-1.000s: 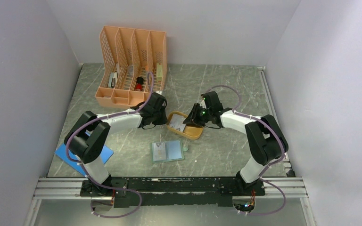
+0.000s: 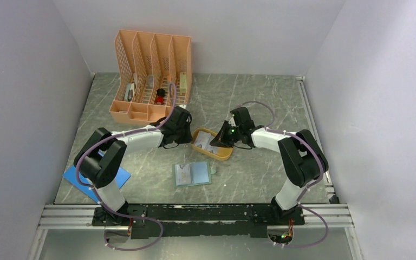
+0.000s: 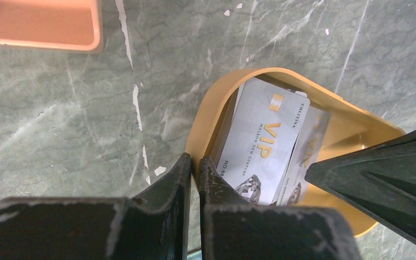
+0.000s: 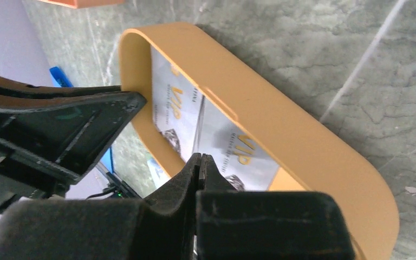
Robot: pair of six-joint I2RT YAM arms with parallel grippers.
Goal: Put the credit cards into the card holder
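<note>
Silver VIP credit cards (image 3: 265, 135) stand leaning in the yellow box (image 3: 365, 127). Another VIP card (image 4: 238, 154) leans away from them toward the right gripper's side. My left gripper is shut on the box's left wall. Over the inside of the box, my right gripper has its fingertips together with nothing between them; the separated card is outside the fingers, just beyond the tips. The card holder (image 2: 199, 173) lies open on the table in front of the box, a card showing in its left side.
A peach divided rack (image 2: 154, 70) with several small items stands behind the left arm. A blue sheet (image 2: 120, 179) lies at the left under that arm. The table's right side is mostly clear.
My right gripper has gone from open to shut. Its fingers missed the separated VIP card in the yellow box and caught nothing. The front card has shifted away from the other cards, toward the box's right part. My left gripper has stayed put.
</note>
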